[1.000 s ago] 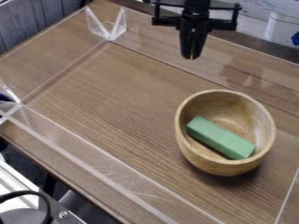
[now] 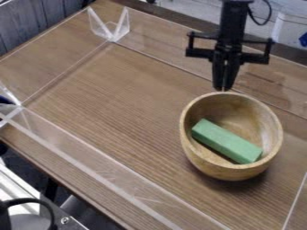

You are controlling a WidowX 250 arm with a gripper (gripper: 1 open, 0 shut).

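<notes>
A wooden bowl (image 2: 231, 113) stands on the right of the table, with a green rectangular block (image 2: 225, 141) lying inside it. My black gripper (image 2: 224, 83) hangs just above and behind the bowl's far rim, pointing down, shut with nothing visible between its fingertips.
The wooden tabletop (image 2: 96, 94) is mostly clear on the left and middle. Clear plastic pieces stand at the upper left and left edge. Dark cables and grey equipment sit at the lower left corner.
My gripper has come down and forward toward the bowl, from higher up at the back of the table. The bowl and block have not moved.
</notes>
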